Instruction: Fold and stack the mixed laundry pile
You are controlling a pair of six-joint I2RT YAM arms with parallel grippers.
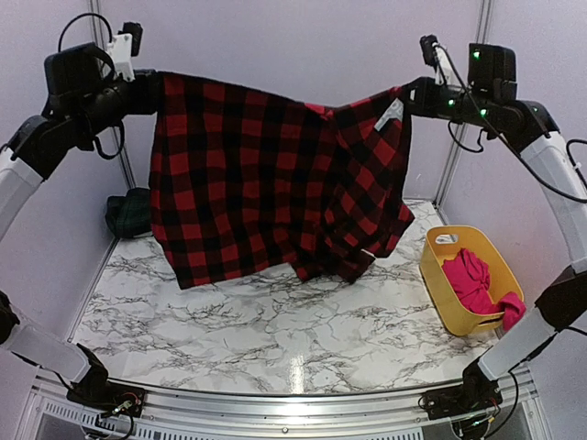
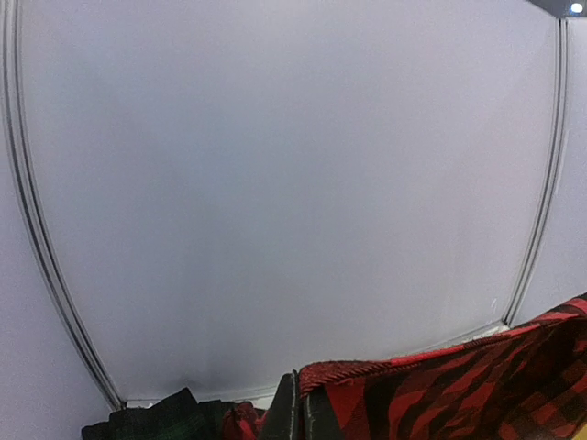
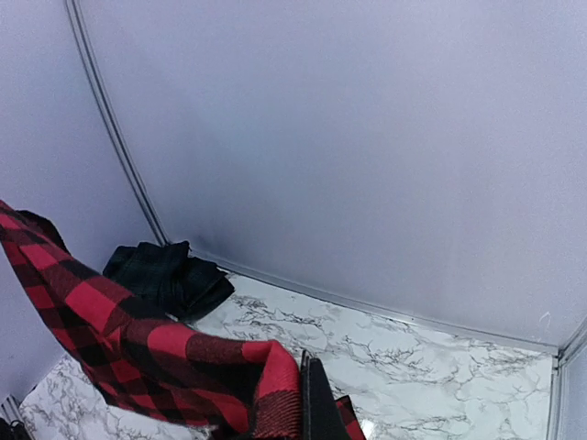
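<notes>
A red-and-black checked garment (image 1: 238, 183) hangs spread in the air between both grippers, a white label near its upper right corner in the top view. My left gripper (image 1: 154, 90) is shut on its upper left corner; in the left wrist view the hem runs right from the fingertips. My right gripper (image 1: 407, 95) is shut on the upper right corner, and in the right wrist view the cloth (image 3: 119, 330) drapes leftward from the fingers. The lower right part of the garment is bunched. A dark green checked folded bundle (image 3: 165, 280) lies at the back left of the table.
A yellow basket (image 1: 440, 302) holding pink cloth (image 1: 466, 280) stands at the right. The front of the marble tabletop (image 1: 229, 335) is clear. White walls (image 1: 275, 46) surround the workspace at back and sides.
</notes>
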